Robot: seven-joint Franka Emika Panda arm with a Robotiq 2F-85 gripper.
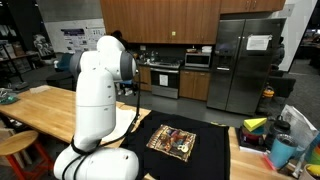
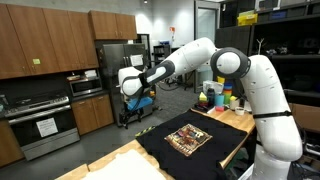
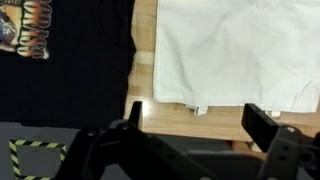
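Observation:
A white cloth (image 3: 235, 50) lies spread on the wooden table and shows at the lower left in exterior view 2 too. Beside it a black cloth (image 1: 208, 155), apparently a shirt, bears a colourful printed picture (image 1: 172, 142); the print's edge is at the top left in the wrist view. My gripper stands open above the table, with nothing between its fingers. In the wrist view the white cloth's lower edge and bare wood lie between the fingertips. The gripper (image 2: 136, 112) looks well clear of the cloths in exterior view 2.
Several colourful containers and tools (image 1: 283, 140) stand at the table's right side. A strip of yellow-and-black tape (image 3: 38, 148) marks something dark past the table edge. Bare wood (image 3: 190, 122) shows around the white cloth. Kitchen cabinets and a fridge (image 1: 240, 65) are far behind.

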